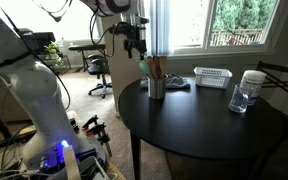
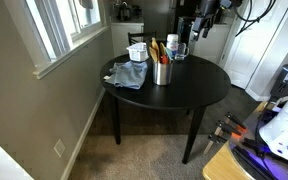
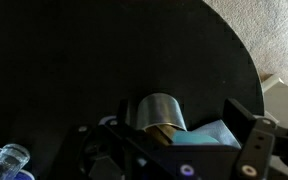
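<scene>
On the dark round table (image 1: 209,125) stands a metal canister (image 1: 157,89) holding several utensils (image 1: 157,68), some wooden and one teal. My gripper (image 1: 137,50) hangs in the air above and a little left of the utensils in exterior view 1, apart from them. From the wrist view, the canister (image 3: 160,109) shows below and between the spread fingers, its lower part hidden by the gripper body. The fingers are open, and nothing is seen held. In exterior view 2 the utensils rise from the canister (image 2: 163,74) beside the arm's end.
A clear bottle with a white lid (image 1: 247,91) stands toward the table's right side. Behind the canister are a white basket (image 1: 213,77) and a crumpled grey-blue cloth (image 2: 129,75). The table's front and middle are bare.
</scene>
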